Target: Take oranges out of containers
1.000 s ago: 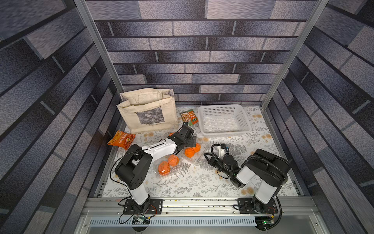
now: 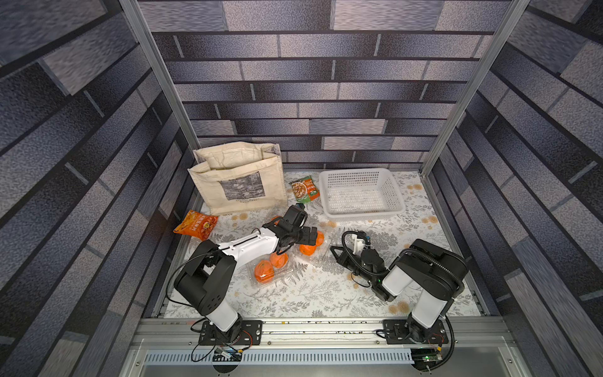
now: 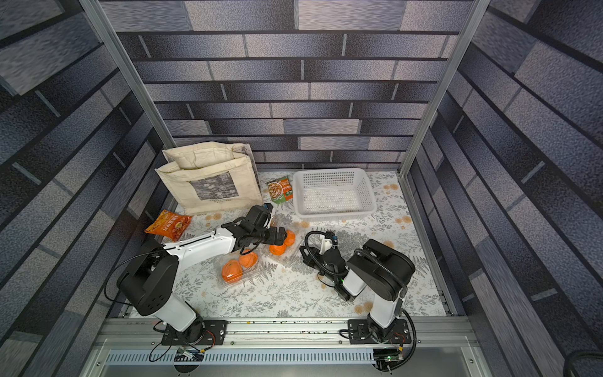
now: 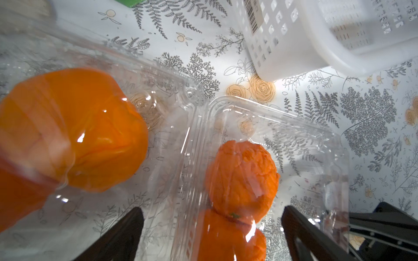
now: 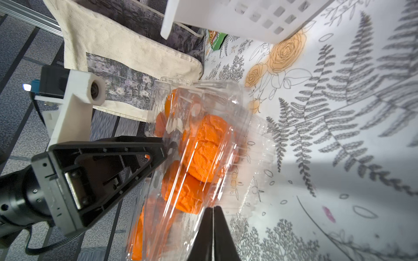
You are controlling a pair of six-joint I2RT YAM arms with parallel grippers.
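Observation:
Clear plastic containers of oranges lie mid-table: a front one [image 2: 264, 271] with two oranges, a middle one whose oranges [image 4: 241, 178] show through the plastic, and another beside it, its large orange [image 4: 104, 134] filling the left of the left wrist view. My left gripper hangs open over the middle container, just above its lid, holding nothing visible. Just right of that container, my right gripper is shut, with nothing visible between its fingers.
A white perforated basket [image 2: 361, 213] stands empty at the back right. A cream tote bag [image 2: 232, 194] stands back left, with snack packets [image 2: 196, 225] [image 2: 305, 188] nearby. Bare table lies at the front and right edge.
My left gripper has moved toward the front and slightly right over the middle container over the last second. The right arm looks still.

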